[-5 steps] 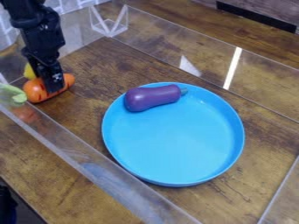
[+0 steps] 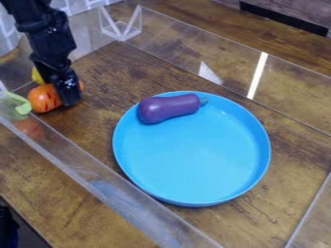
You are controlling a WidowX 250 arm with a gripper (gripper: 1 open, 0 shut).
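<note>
My black gripper reaches down from the top left to an orange toy vegetable, its fingers around or just over it; it is open, and whether they touch the toy is unclear. The orange toy is partly hidden by the fingers. A yellow item shows behind it, and a pale green piece lies at its left.
A blue plate fills the right middle, with a purple toy eggplant on its upper edge. Clear plastic walls border the wooden surface; there is bare wood between gripper and plate.
The gripper has shifted slightly right from a second ago, still low at the orange toy, whose visible shape has changed slightly.
</note>
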